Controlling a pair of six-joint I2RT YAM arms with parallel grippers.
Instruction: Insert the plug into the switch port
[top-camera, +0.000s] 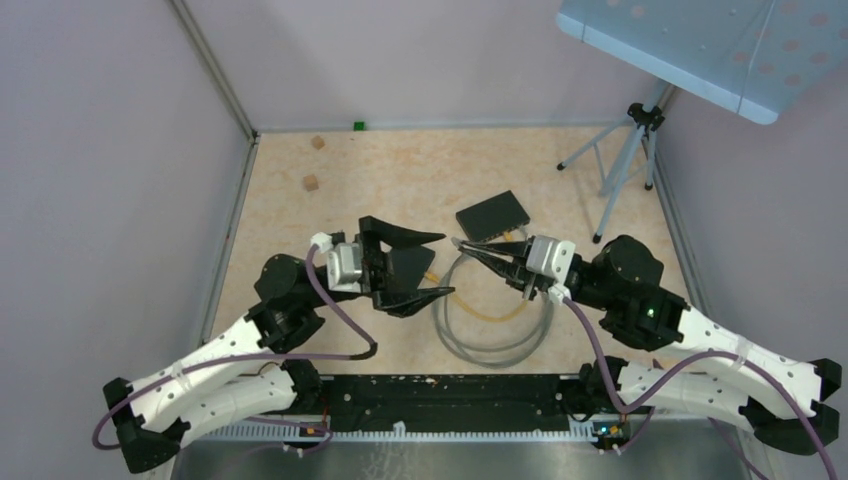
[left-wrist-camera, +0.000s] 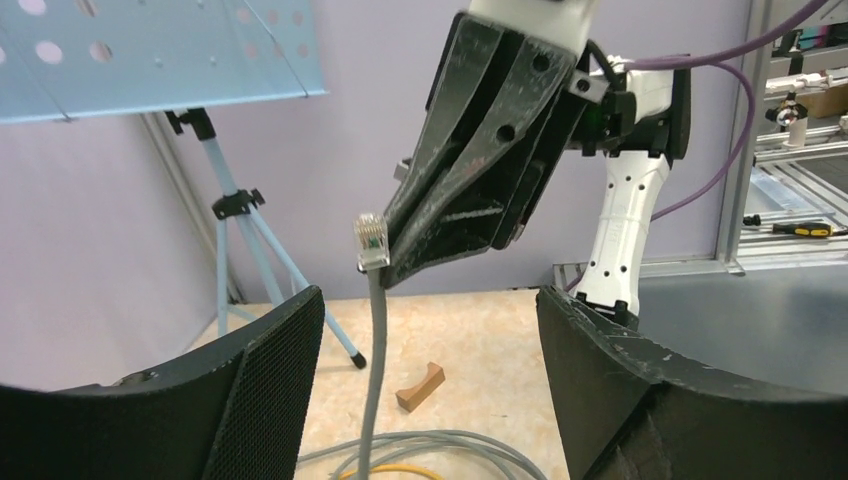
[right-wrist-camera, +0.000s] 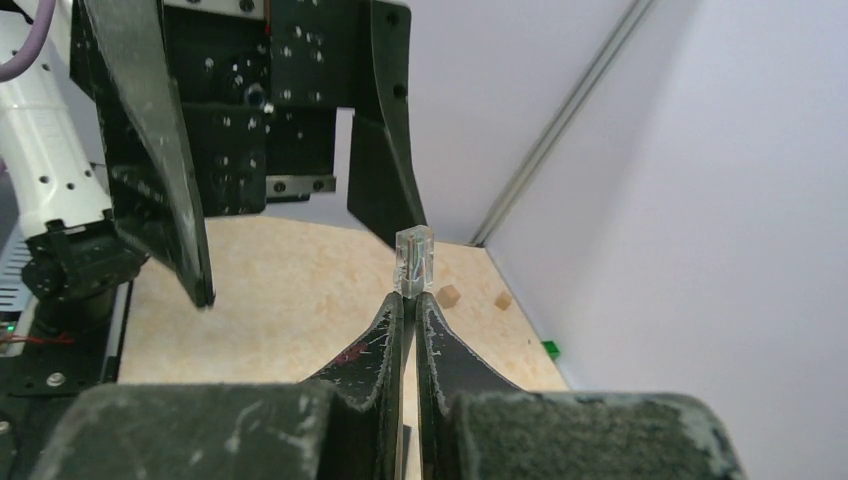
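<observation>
A clear plug on a grey cable is held upright at the fingertips of my right gripper (top-camera: 461, 246), which is shut on it; in the right wrist view the plug (right-wrist-camera: 414, 262) stands above the closed fingertips. My left gripper (top-camera: 440, 263) stands open just left of the plug, its two fingers spread to either side of it in the left wrist view. A black switch box (top-camera: 492, 216) lies at the back right, and a second black box (top-camera: 408, 262) is partly hidden under the left gripper.
Coiled grey cable (top-camera: 490, 355) and a yellow cable lie on the table (top-camera: 390, 165) below the grippers. A tripod stand (top-camera: 625, 160) is at the right, small wooden blocks (top-camera: 311, 183) at the back left. Walls border the table.
</observation>
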